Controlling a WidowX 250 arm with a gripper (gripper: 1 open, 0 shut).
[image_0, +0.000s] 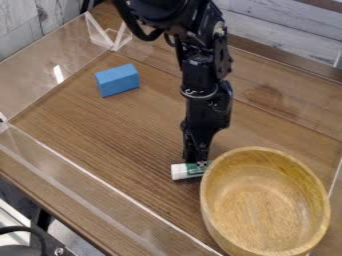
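My black gripper (195, 156) reaches down from the top centre to a small white and green cylindrical object (187, 171) lying on the wooden table, touching or very near the left side of a yellow oval bowl (263, 226). The fingertips are at that object's upper side; they are dark and small, and whether anything sits between them does not show clearly. The fingers look close together.
A blue block (118, 80) lies at the back left of the table (94, 160). Clear plastic side walls edge the left. The middle-left of the table is clear.
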